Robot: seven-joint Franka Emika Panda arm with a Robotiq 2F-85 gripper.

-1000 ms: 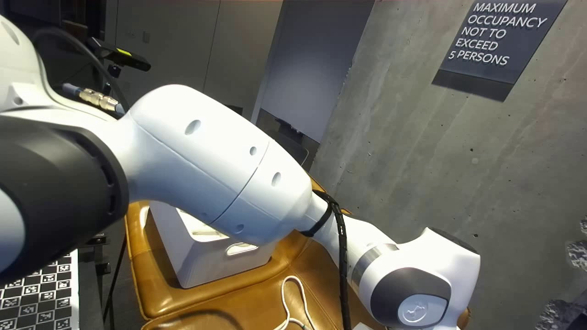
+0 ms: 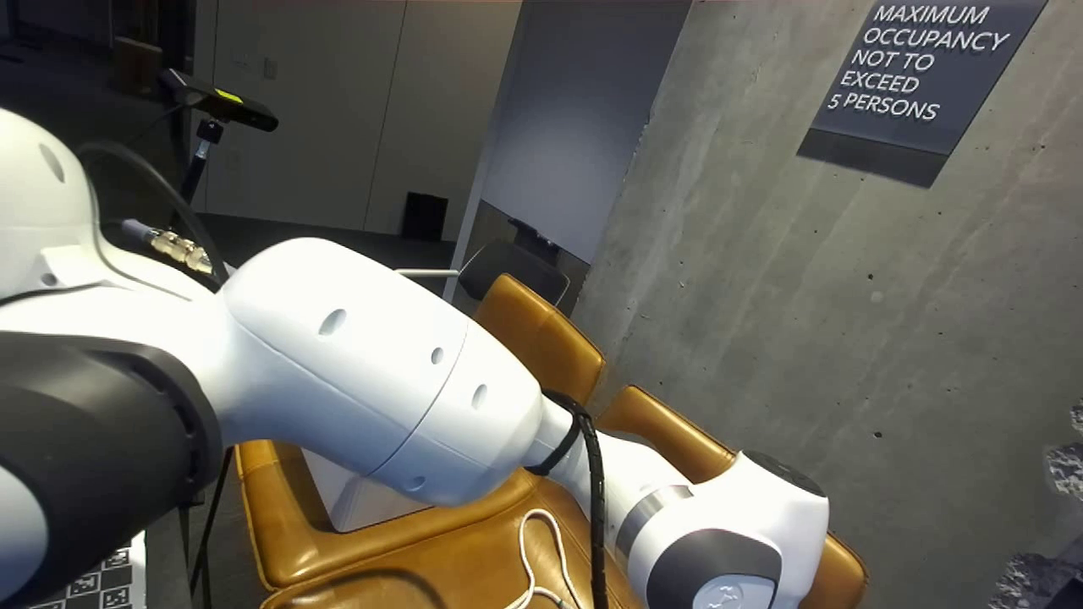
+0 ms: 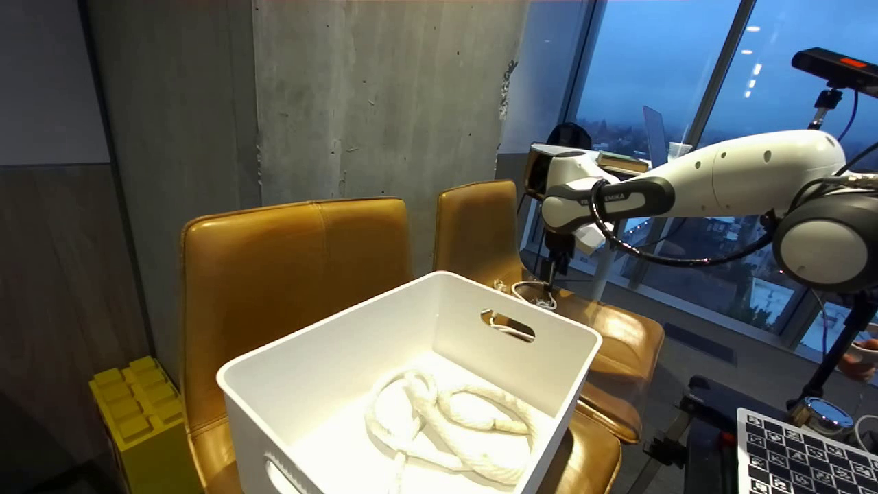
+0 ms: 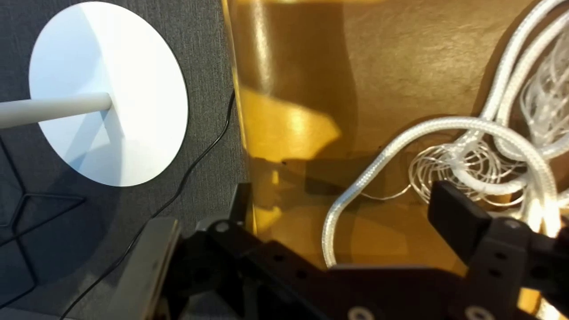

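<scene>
My gripper stands open above a tan leather chair seat (image 4: 405, 64), its two dark fingers wide apart. White braided cord (image 4: 384, 154) lies on that seat in loops, and one bend of it passes through the space seen between the fingers. Thin clear strands (image 4: 442, 165) tangle with the cord close to the right finger (image 4: 453, 218). In exterior view 2 the gripper (image 3: 558, 256) points down over the farther chair, near the cord (image 3: 535, 293). A white box (image 3: 329, 325) on the nearer chair holds thick cream rope (image 3: 461, 424).
Chair backs (image 3: 296, 255) rise behind the seats, against a concrete wall (image 3: 378, 107). Left of the seat in the wrist view, a round white stand base (image 4: 144, 138) rests on grey floor, with a black cable (image 4: 186, 176) running past.
In exterior view 1 the arm has swung lower and to the left, now covering more of the white box. The cord on the seat there looks unmoved.
</scene>
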